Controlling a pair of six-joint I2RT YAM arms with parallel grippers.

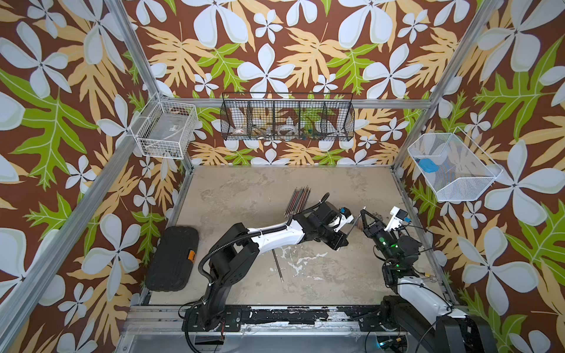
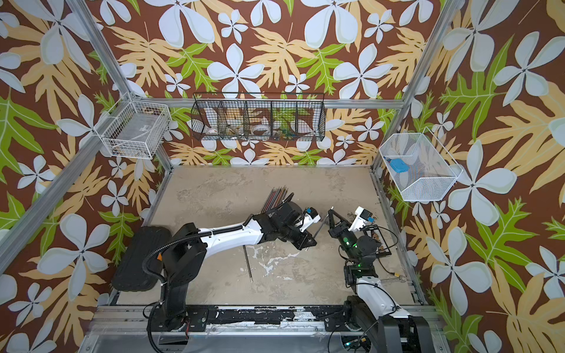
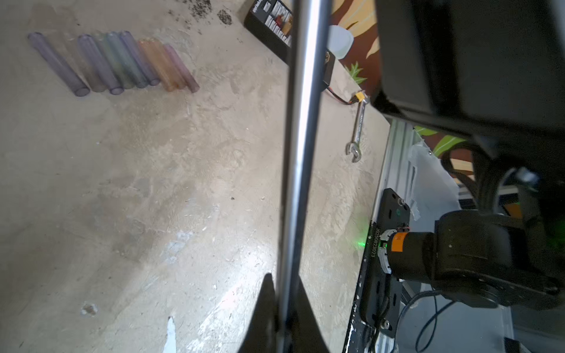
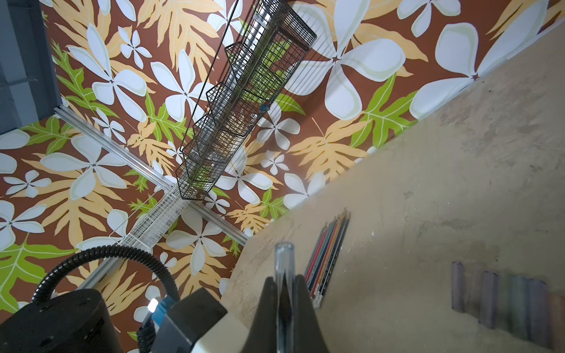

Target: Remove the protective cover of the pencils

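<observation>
A bundle of coloured pencils lies on the table, left of several loose translucent cover tubes [image 3: 103, 61], seen clearly in the left wrist view. My left gripper [image 1: 347, 238] is shut on a silver pencil [image 3: 303, 153], which stretches toward my right gripper. My right gripper [image 1: 365, 214] is shut; a clear cover [image 4: 285, 256] stands up between its fingertips. The two grippers face each other a short way apart.
A black case [image 1: 170, 259] lies at the left edge, a single pencil [image 1: 277, 264] at front centre, a wrench [image 3: 357, 132] at the right edge. Wire baskets [image 1: 287, 117] hang on the walls. The table's back left corner is clear.
</observation>
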